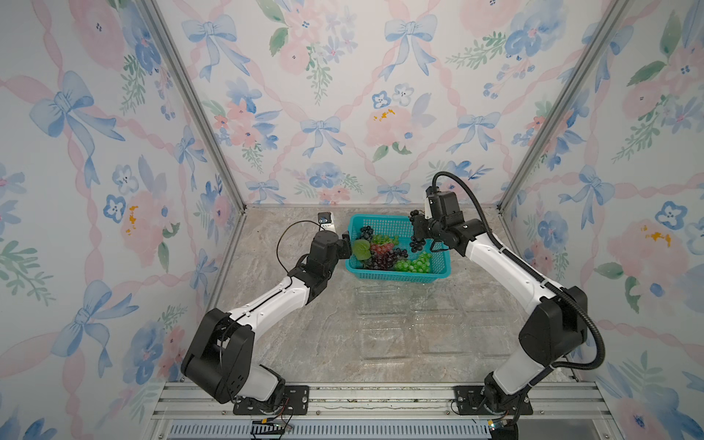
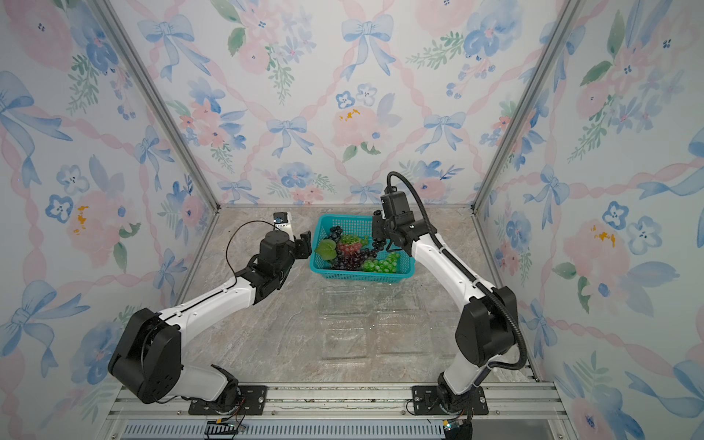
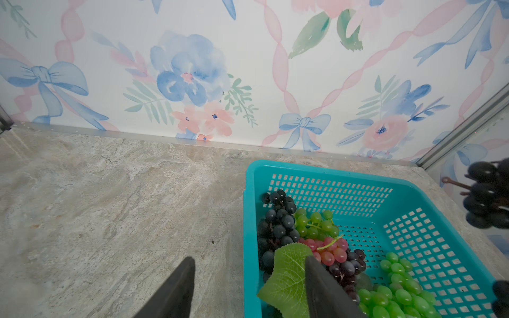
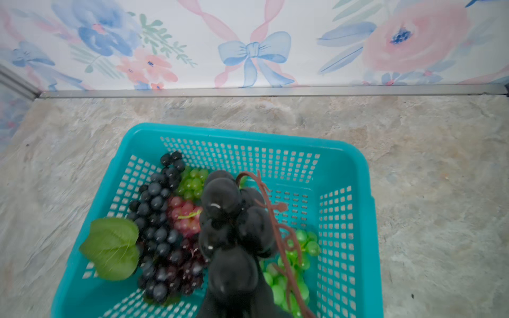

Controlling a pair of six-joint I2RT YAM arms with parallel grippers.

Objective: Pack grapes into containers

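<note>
A teal basket holds dark grapes, red grapes, green grapes and a leaf. My right gripper is raised over the basket's right part, shut on a dark bunch with a brown stem. My left gripper stands open at the basket's left side, nothing seen between its blurred fingers.
Clear plastic containers sit on the table in front of the basket. Bare table lies left of it; the patterned walls close in the back and sides.
</note>
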